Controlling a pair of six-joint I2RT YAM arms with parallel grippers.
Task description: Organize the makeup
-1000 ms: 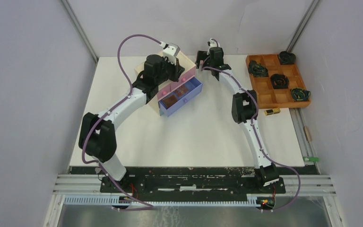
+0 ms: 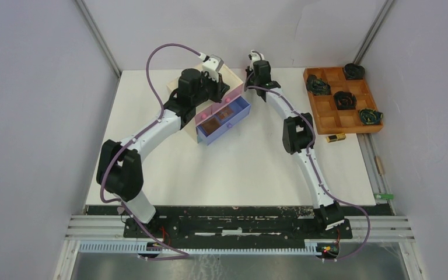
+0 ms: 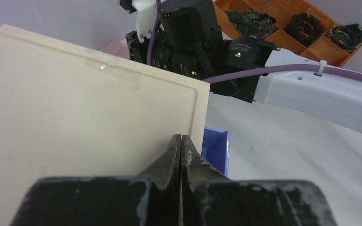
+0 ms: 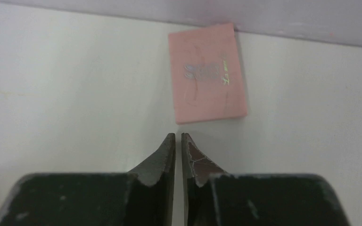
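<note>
A pink square compact (image 4: 208, 75) lies flat at the back wall. My right gripper hangs just in front of it, fingertips slightly apart with nothing between. A cream drawer unit (image 2: 178, 81) with pink drawers stands left of centre, its blue lower drawer (image 2: 236, 119) pulled out and holding brown items. My left gripper is over the unit's top near its right edge, fingers closed; whether anything is between them is hard to see.
A wooden divided tray (image 2: 329, 122) with dark cloth-like items stands at the back right, a small yellow object (image 2: 336, 137) in front of it. The table's front middle is clear.
My right gripper has shifted slightly and turned at the back of the table. The left arm has stayed almost still.
</note>
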